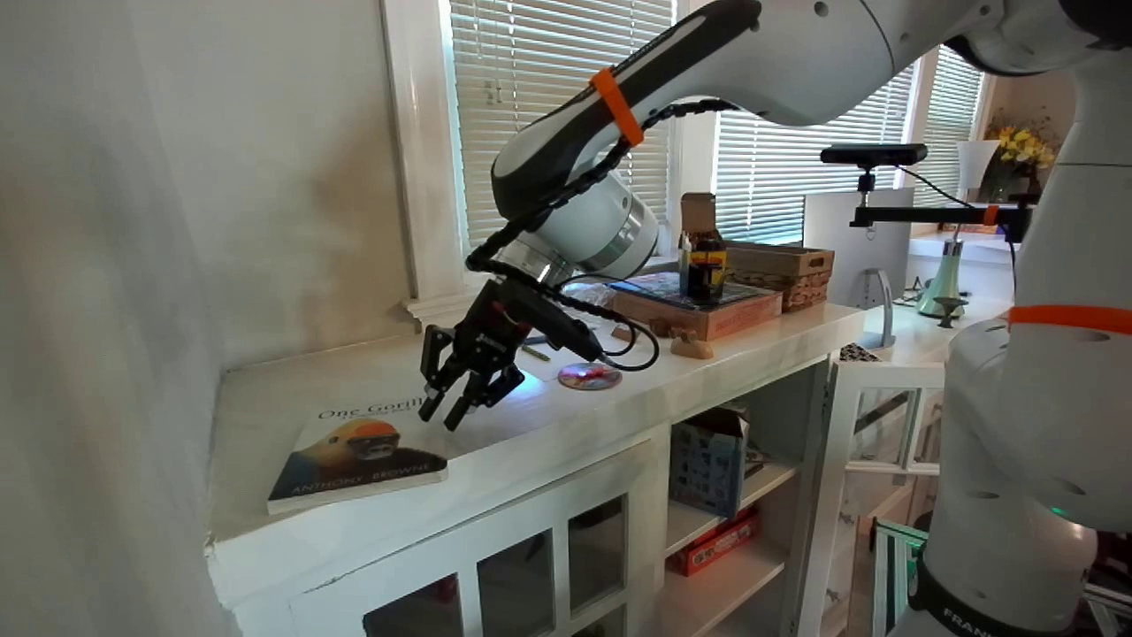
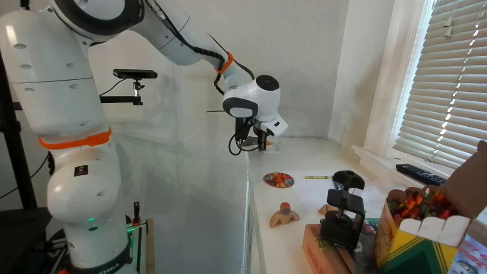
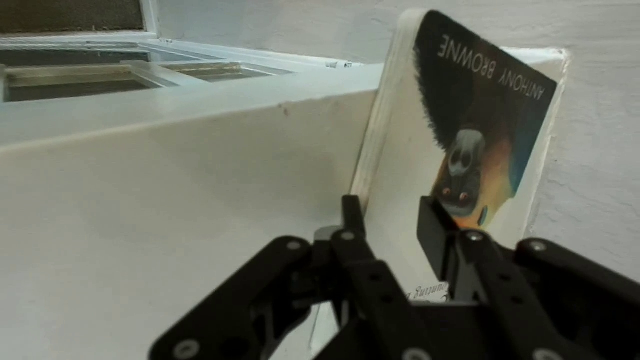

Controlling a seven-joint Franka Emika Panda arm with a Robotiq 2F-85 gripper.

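Observation:
A book with a gorilla on its cover, titled "One Gorilla", lies flat near the left end of the white cabinet top. My gripper points down and left beside the book's right side, its fingers apart. In the wrist view the gripper shows a clear gap between its fingertips, with the book beyond it. One fingertip lines up with the book's page edge, the other overlaps the cover. Whether either touches the book I cannot tell. In exterior view 2 the arm hides most of the book.
On the cabinet top a round colourful disc and a crayon lie behind the gripper. Farther along stand a black clamp-like device and a crayon box. A wall borders the book's left; the cabinet's front edge runs close by.

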